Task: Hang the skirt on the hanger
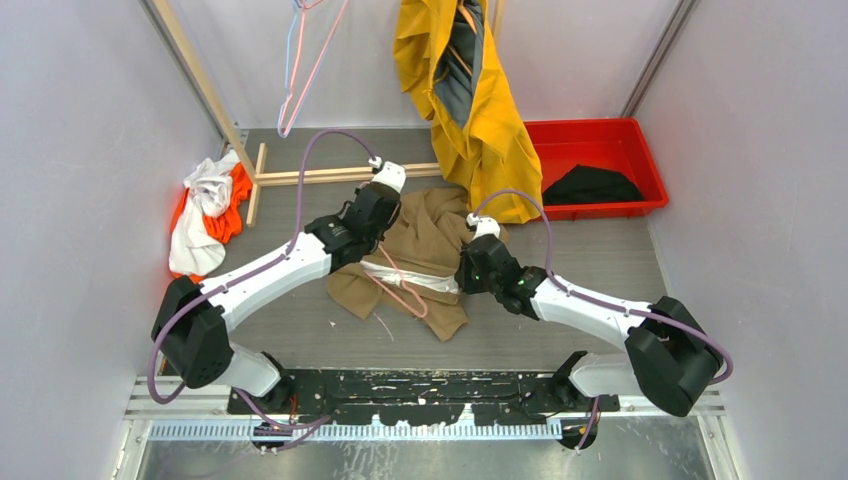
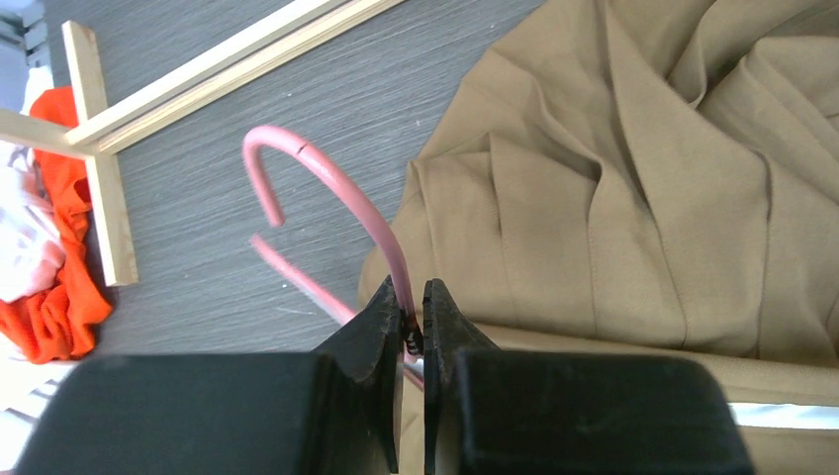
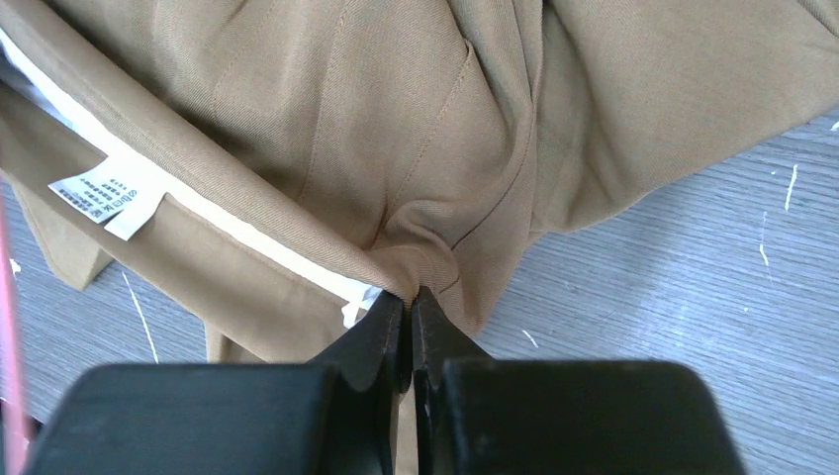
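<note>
The brown skirt lies on the floor, its waistband open along a white inner strip and label. My left gripper is above it, shut on the pink hanger, whose hook rises from between the fingers. In the top view the hanger's lower loop lies diagonally over the waistband's near side. My right gripper is shut on the skirt's waistband at its right end, the fabric gathered between the fingertips.
A wooden stand stands behind, with hangers and a yellow jacket hanging above. White and orange clothes lie left; a red bin with black cloth sits back right. Bare floor surrounds the skirt.
</note>
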